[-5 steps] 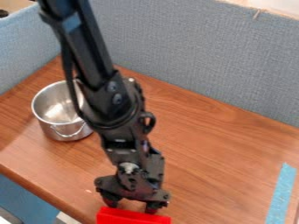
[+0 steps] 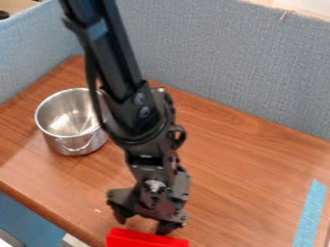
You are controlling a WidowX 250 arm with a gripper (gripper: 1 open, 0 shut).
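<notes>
The black arm hangs down from the top left, its gripper (image 2: 145, 218) low at the front of the wooden table, just over a red block (image 2: 149, 239) that is cut off by the bottom edge of the view. The two fingers point down at the block's back edge. Whether anything is between them is hard to tell. A steel pot (image 2: 65, 135) stands at the left, behind and beside the arm.
The wooden table (image 2: 252, 145) is clear to the right of the arm. A light blue strip (image 2: 310, 212) lies along its right side. Grey-blue padded walls (image 2: 233, 68) close off the back and left.
The arm and gripper have shifted very slightly, a little up and to the right. The pot and red block look unmoved.
</notes>
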